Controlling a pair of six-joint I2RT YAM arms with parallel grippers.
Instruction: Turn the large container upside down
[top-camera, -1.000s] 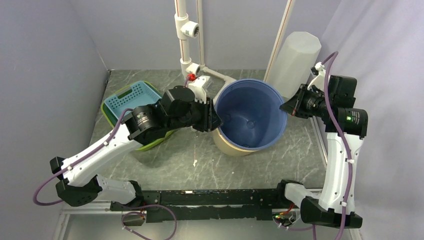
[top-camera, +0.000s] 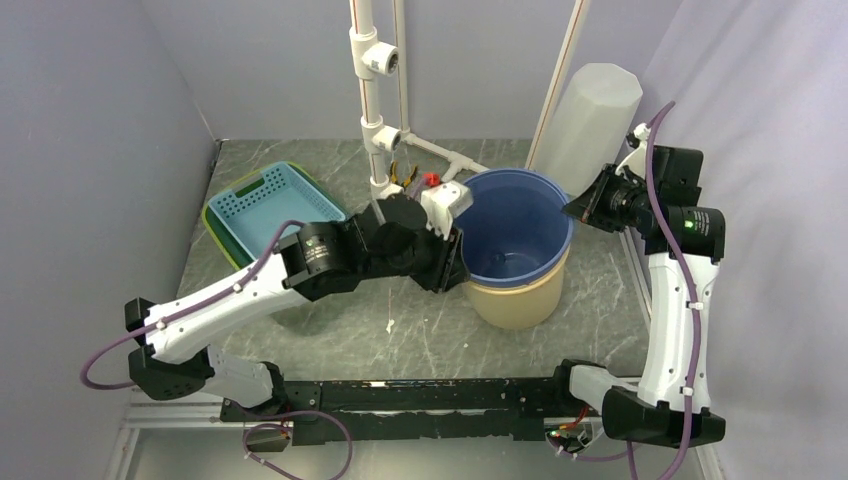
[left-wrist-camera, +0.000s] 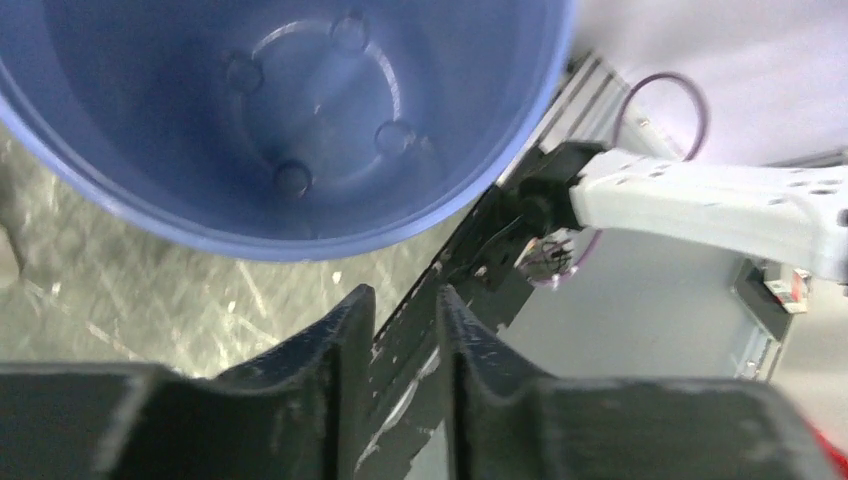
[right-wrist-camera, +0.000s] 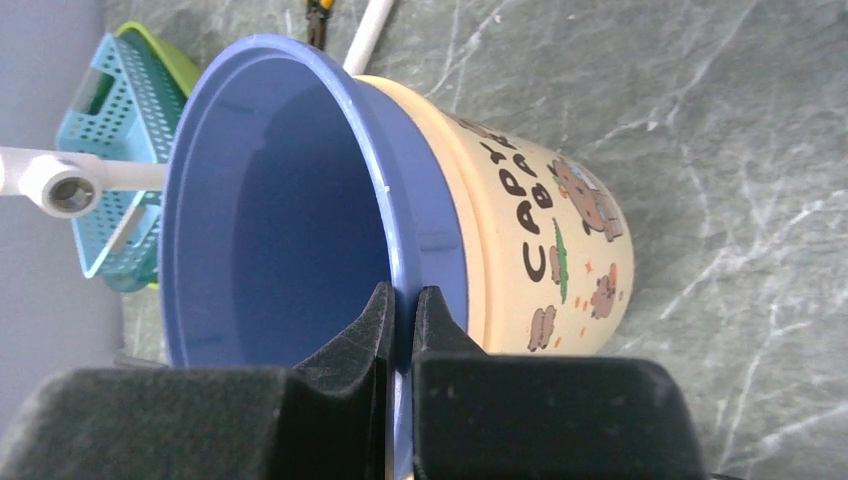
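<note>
The large blue container (top-camera: 515, 225) sits nested inside a cream printed container (top-camera: 515, 305) on the grey worktop, its opening facing up. My right gripper (top-camera: 570, 210) is shut on the blue container's rim (right-wrist-camera: 390, 190) at its right side. My left gripper (top-camera: 450, 275) hangs just outside the front-left of the blue container; in the left wrist view its fingers (left-wrist-camera: 335, 360) stand part open below the near rim, with nothing seen between them.
Stacked teal and green baskets (top-camera: 275, 200) sit at the back left. White pipe posts (top-camera: 365, 90) stand behind the containers, and a tall translucent container (top-camera: 590, 120) is at the back right. The front-centre worktop (top-camera: 400, 340) is clear.
My left gripper has moved right and toward the front from a second ago. The containers have shifted right, with more of the cream one now showing from above.
</note>
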